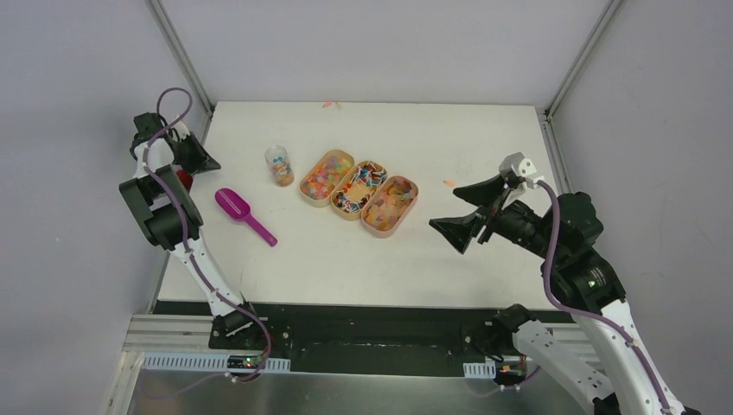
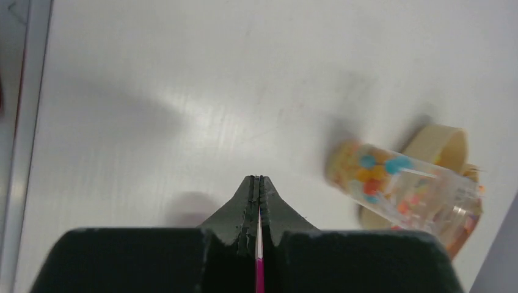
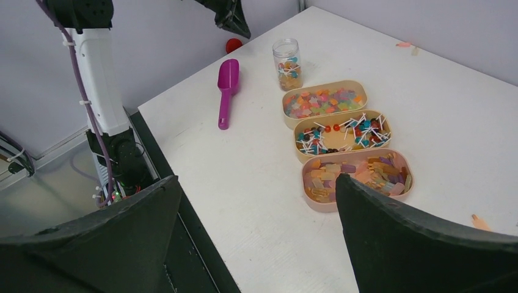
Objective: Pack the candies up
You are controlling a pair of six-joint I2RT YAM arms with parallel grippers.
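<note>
With nothing between its fingers, my left gripper is shut above the table's left side. The red jar lid (image 3: pixel 234 45) rests at the table's left edge by the wall, outside those fingers; in the top view the left arm partly covers the lid (image 1: pixel 185 179). An uncapped clear jar (image 1: pixel 279 165) holds candies in its lower part. Three boxes stand side by side: gummies (image 1: pixel 325 176), lollipops (image 1: pixel 358 188) and popsicle-shaped candies (image 1: pixel 390 206). Over the right side of the table my right gripper (image 1: pixel 455 213) is open and empty.
A magenta scoop (image 1: pixel 245 215) lies at the left, its handle towards the front. Loose orange pieces lie at the back edge (image 1: pixel 331 105) and right of the boxes (image 1: pixel 449 183). Most of the front and right tabletop (image 1: pixel 380 272) is bare.
</note>
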